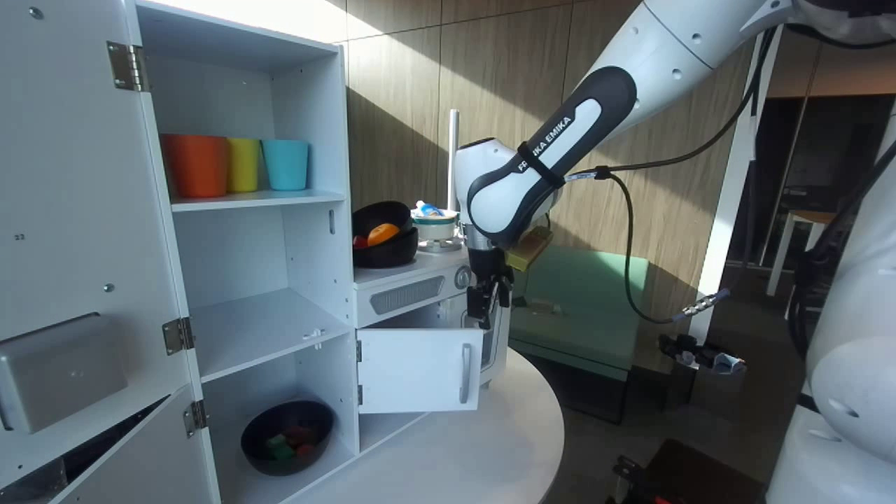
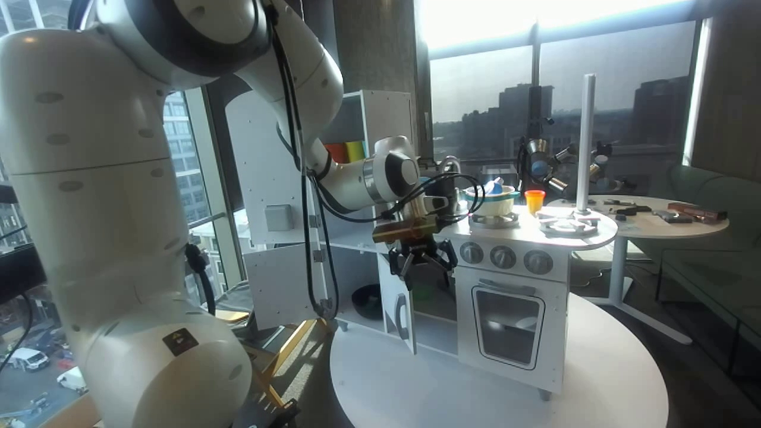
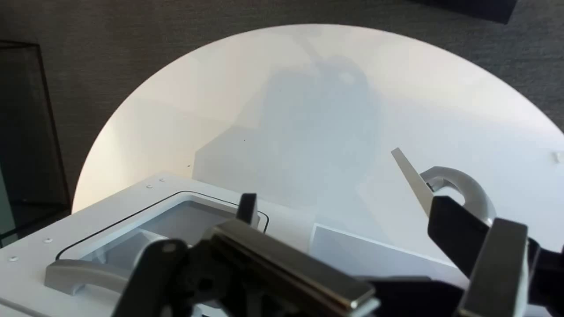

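My gripper (image 2: 428, 271) points down just above the standing-open small cabinet door (image 2: 392, 303) of the white play kitchen. In the wrist view its fingers (image 3: 497, 264) are spread wide, and nothing shows between them. From above, that door (image 3: 410, 174) appears as a thin edge with a grey handle (image 3: 474, 193), partly hidden by one finger. Exterior view 1 shows the door's white face (image 1: 411, 369) and the gripper (image 1: 489, 312) above its handle side. Whether the gripper touches the door, I cannot tell.
The oven door (image 2: 510, 321) is beside the open compartment. Black bowls (image 1: 386, 252) with toy fruit and a pot (image 2: 496, 203) stand on the kitchen top. Cups (image 1: 285, 164) fill the upper shelf. A black bowl (image 1: 288, 437) sits low. The round white table (image 3: 317, 105) is clear in front.
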